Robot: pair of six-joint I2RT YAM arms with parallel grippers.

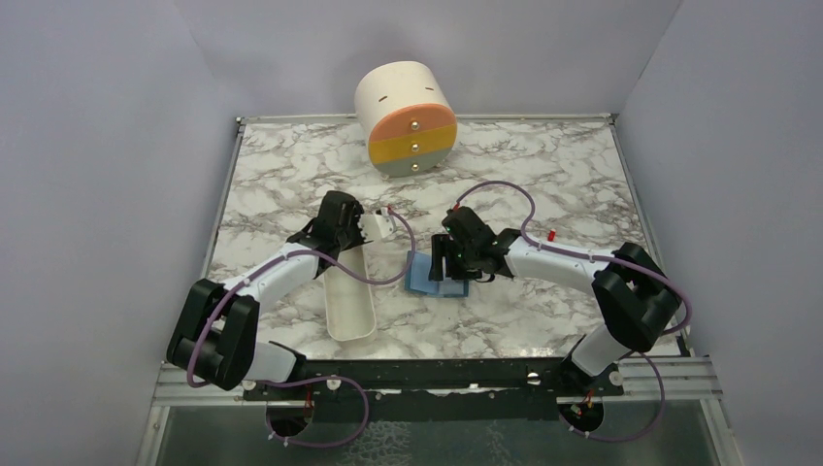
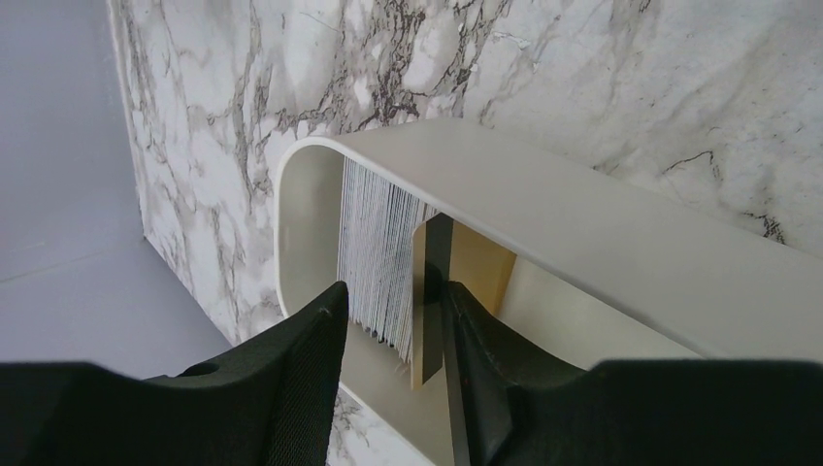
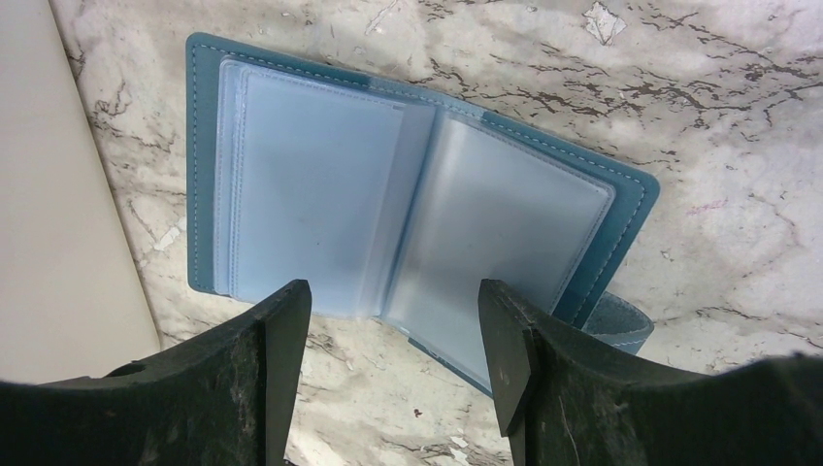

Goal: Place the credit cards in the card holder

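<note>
A long white tray holds a packed row of white cards at one end, with a dark card and a tan one beside them. My left gripper is over that end, partly open, its right finger against or just in front of the dark card; whether it touches is unclear. The blue card holder lies open on the marble table, its clear sleeves showing in the right wrist view. My right gripper hangs open over the holder, nothing between its fingers.
A white drum-shaped drawer unit with coloured fronts stands at the back. A small red object lies right of the holder, near the right arm. The table's back right and left are clear.
</note>
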